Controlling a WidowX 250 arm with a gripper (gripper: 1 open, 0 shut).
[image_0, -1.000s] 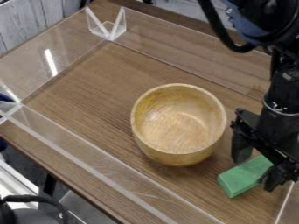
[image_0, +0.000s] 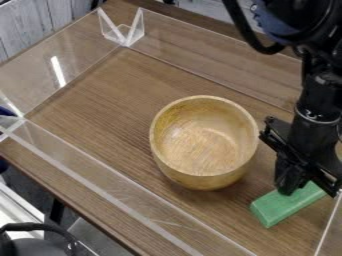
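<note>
My black gripper (image_0: 289, 178) hangs at the right, low over a green rectangular block (image_0: 281, 208) lying on the wooden table. The fingers partly cover the upper right of the block; whether they touch it or have anything between them is hard to tell. A round light wooden bowl (image_0: 203, 142) sits just left of the gripper and block.
The table (image_0: 107, 110) is mostly clear on the left and at the back. A clear plastic piece (image_0: 122, 28) stands at the back left. A black cable or part (image_0: 27, 242) lies at the lower left. Transparent edging runs along the near left.
The gripper has shifted slightly left and up over the block, uncovering a little more of it. The bowl has stayed in place.
</note>
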